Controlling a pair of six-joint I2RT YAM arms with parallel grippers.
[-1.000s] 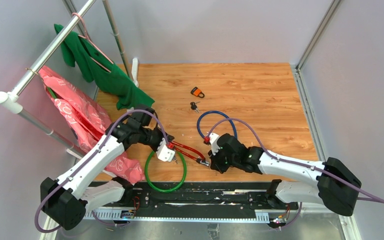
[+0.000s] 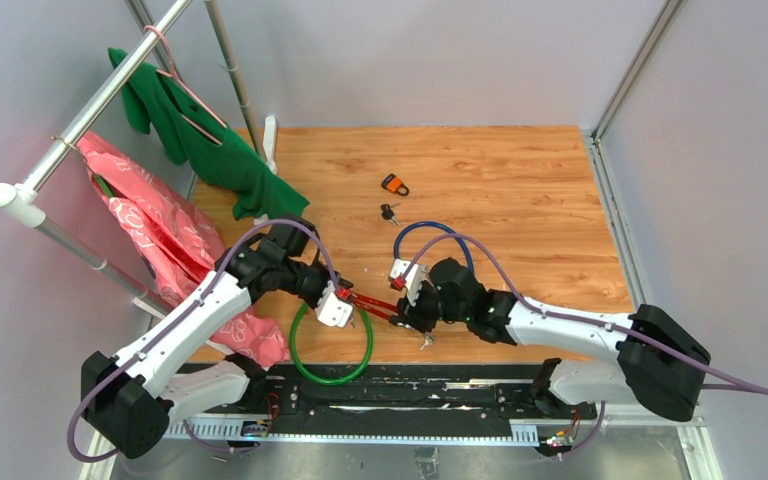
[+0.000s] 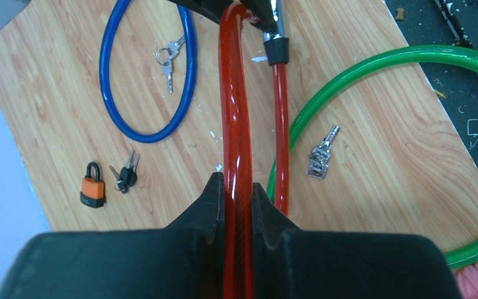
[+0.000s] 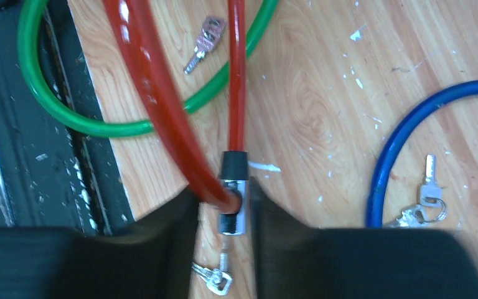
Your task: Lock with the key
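Observation:
A red cable lock (image 3: pixel 236 124) is held by my left gripper, shut on its tube. The metal lock cylinder (image 4: pixel 236 205) sits at one end, with a key (image 4: pixel 219 280) and its companion hanging from it. My right gripper is at that lock end, its blurred fingers either side of the cylinder and tube end; whether they grip cannot be told. In the top view the two grippers face each other over the front of the wooden board.
A green cable lock (image 2: pixel 332 376) with keys (image 3: pixel 320 156) and a blue one (image 3: pixel 106 81) with keys (image 3: pixel 169 62) lie below. An orange padlock (image 2: pixel 394 184) and black keys (image 2: pixel 389 213) lie behind. Clothes hang at left; the back right is clear.
My right gripper has moved slightly left and up in the top view, onto the red lock's end. The left arm has hardly moved.

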